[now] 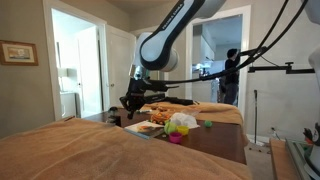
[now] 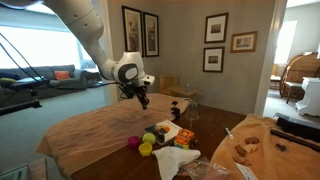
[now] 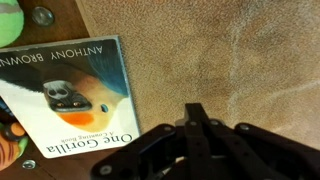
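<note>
My gripper is shut, with nothing showing between its fingertips. In the wrist view it hangs over a brown towel, to the right of a picture book (image 3: 72, 95) titled "One Gorilla". The same book (image 1: 146, 129) lies flat on the dark table in the first exterior view, below my gripper (image 1: 130, 104). From the second exterior view, the gripper (image 2: 143, 102) is in the air above the towel (image 2: 105, 122), touching nothing.
Small things stand near the book: a magenta cup (image 1: 175, 137), a lime ball and a yellow cup (image 1: 183, 129). A crumpled white cloth (image 2: 174, 160) lies near them. Towel covers much of the near table; scattered items lie on another towel (image 2: 265, 150).
</note>
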